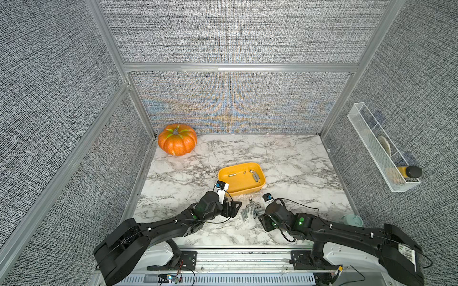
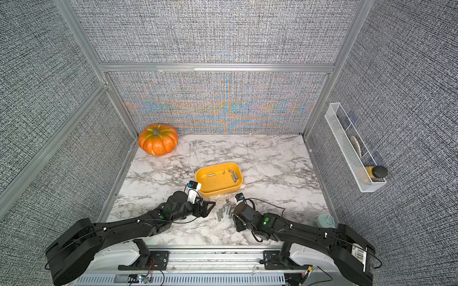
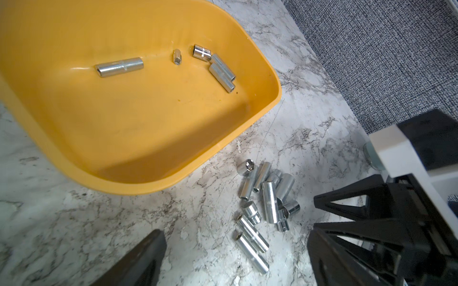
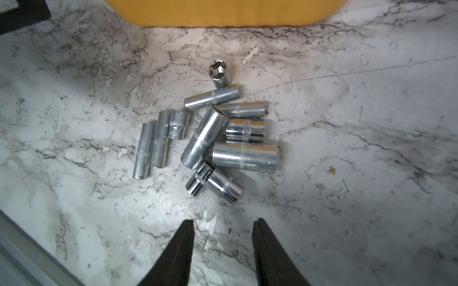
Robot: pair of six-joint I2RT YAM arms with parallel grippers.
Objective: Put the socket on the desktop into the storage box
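On the marble desktop lies a loose cluster of silver sockets point(image 4: 245, 156), several of them touching or overlapping. Just behind it stands the yellow storage box point(image 3: 157, 183), with several sockets such as a long one point(image 3: 120, 66) on its floor. My right gripper is open at the near side of the cluster, nothing between its fingers. To the left of the cluster, my left gripper point(image 1: 237, 208) is also open and empty; its fingers point(image 3: 138, 262) are blurred in the left wrist view, spread over bare desktop.
An orange pumpkin point(image 1: 177, 139) sits at the back left. On the right wall hangs a white wire basket point(image 1: 377, 147), and a pale green cup point(image 1: 352, 220) stands at the right edge. The back right of the desktop is clear.
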